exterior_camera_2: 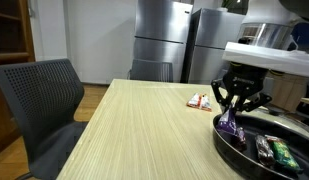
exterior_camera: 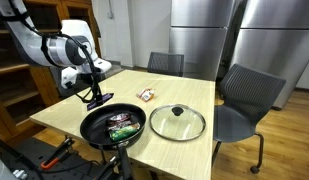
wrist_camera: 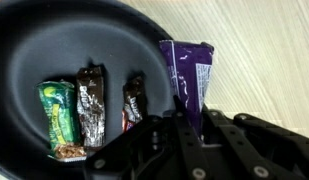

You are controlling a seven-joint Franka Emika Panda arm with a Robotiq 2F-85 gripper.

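My gripper point(exterior_camera: 93, 97) is shut on a purple-wrapped bar point(wrist_camera: 189, 70), which sticks out beyond the fingers. In exterior view 1 the bar is held above the table, by the far left side of the black pan point(exterior_camera: 95, 125). The wrist view has the bar crossing the right edge of the pan point(wrist_camera: 54, 45), part over the pan and part over the wood. Inside the pan lie a green packet point(wrist_camera: 60, 115), a brown bar point(wrist_camera: 91, 105) and another dark bar point(wrist_camera: 134, 98), partly covered by the gripper.
A red and white packet point(exterior_camera: 146, 95) lies on the table behind the pan. To the pan's right rests a glass lid point(exterior_camera: 178, 122). Chairs point(exterior_camera: 249, 105) stand around the table, whose far part point(exterior_camera: 189, 88) is bare.
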